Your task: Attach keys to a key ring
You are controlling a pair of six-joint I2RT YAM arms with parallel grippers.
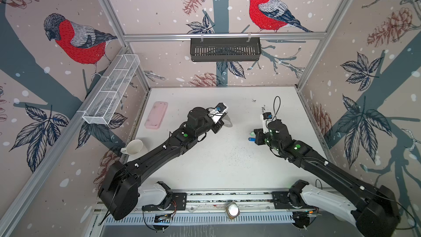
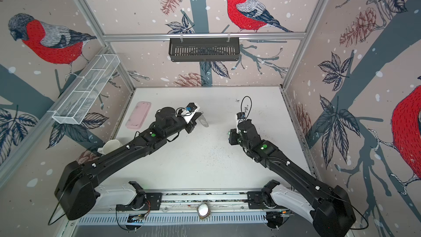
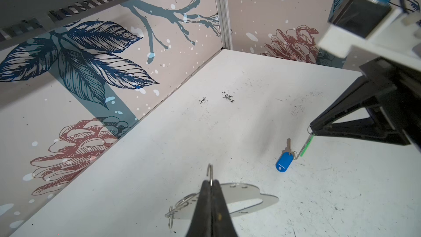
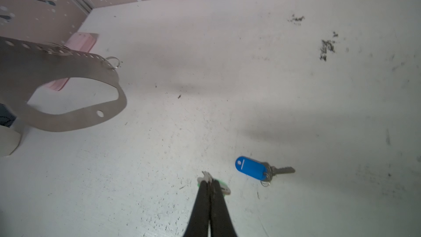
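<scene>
My left gripper is shut on a flat grey metal holder, held above the table. Small holes line one edge of this holder, and a wire ring hangs at its end. To the right, my right gripper is shut on the thin ring of a green-tagged key. Its green tag dangles below the fingertips, mostly hidden by the fingers in the right wrist view. On the table lies another key with a blue tag, apart from both grippers.
A pink case lies at the back left, with a white mug nearer the front. A white wire basket hangs on the left side and a dark basket at the back. Much of the table is clear.
</scene>
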